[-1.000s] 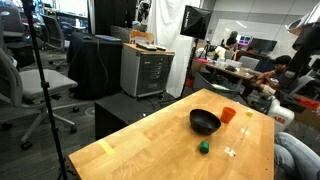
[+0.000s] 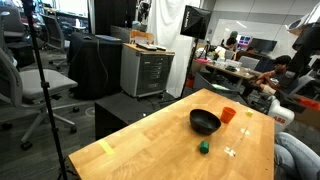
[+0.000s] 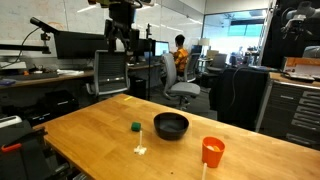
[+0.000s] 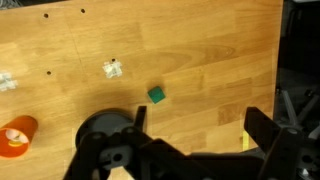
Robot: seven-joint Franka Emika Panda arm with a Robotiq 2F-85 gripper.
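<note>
A small green block (image 4: pixel 156 94) lies on the wooden table, apart from the black bowl (image 4: pixel 88 127) beside it. An orange cup (image 3: pixel 212 153) stands upright on the bowl's other side; in the wrist view, the orange cup (image 4: pixel 30 125) shows something pale inside. High above the tabletop is my gripper (image 3: pixel 124 46), clear of all these objects. Seen from the wrist, the gripper is open, its dark fingers wide apart with the green block on the wood between them. Part of the bowl is hidden by the gripper's body.
White tape marks (image 4: pixel 112 69) lie on the wood, and a yellow strip (image 2: pixel 106 147) sits near a table edge. Much of the tabletop (image 2: pixel 155 143) is clear. Chairs and a drawer cabinet (image 2: pixel 146 72) stand beyond the table.
</note>
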